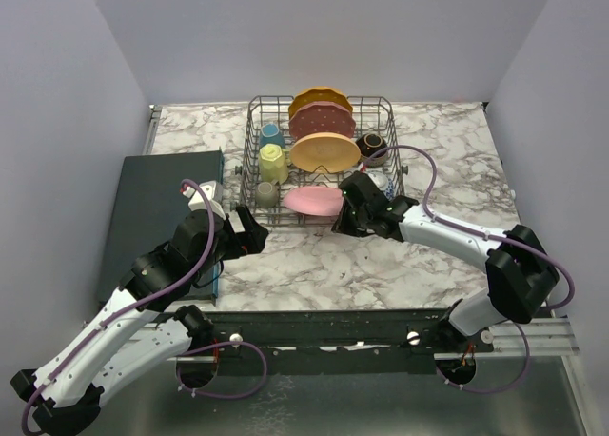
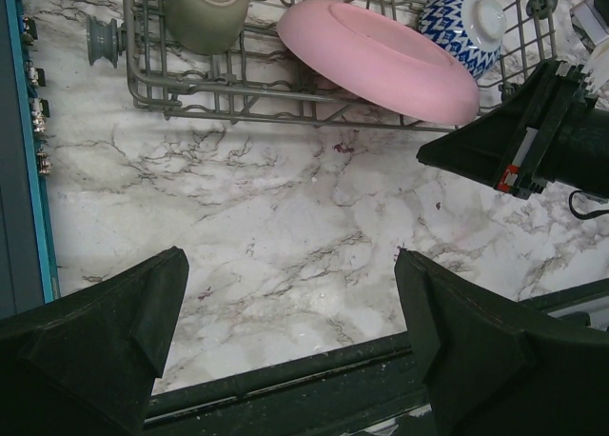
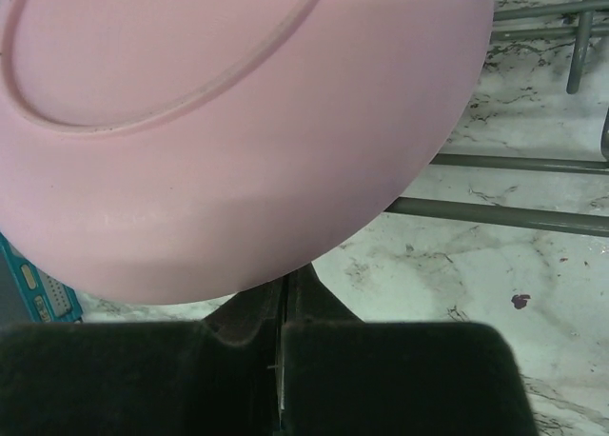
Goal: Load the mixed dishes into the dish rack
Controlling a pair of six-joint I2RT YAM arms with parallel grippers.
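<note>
A pink dish [image 1: 309, 200] [image 2: 373, 57] [image 3: 219, 208] lies tilted, underside showing, along the near edge of the dish rack [image 1: 257, 108]. My right gripper [image 1: 344, 227] is shut with its tips at or under the dish's near lower edge; whether they touch is unclear. My left gripper [image 1: 245, 228] stands open and empty over the counter, left-front of the rack. The rack also holds several plates [image 1: 322, 150], a grey cup [image 2: 205, 17], a yellow cup [image 1: 273, 165], a dark cup [image 1: 374, 148] and a patterned bowl [image 2: 455, 27].
A dark flat board [image 1: 143, 208] lies left of the rack. The marble counter in front of the rack is clear, as are the strips at its back left and right. Walls bound both sides.
</note>
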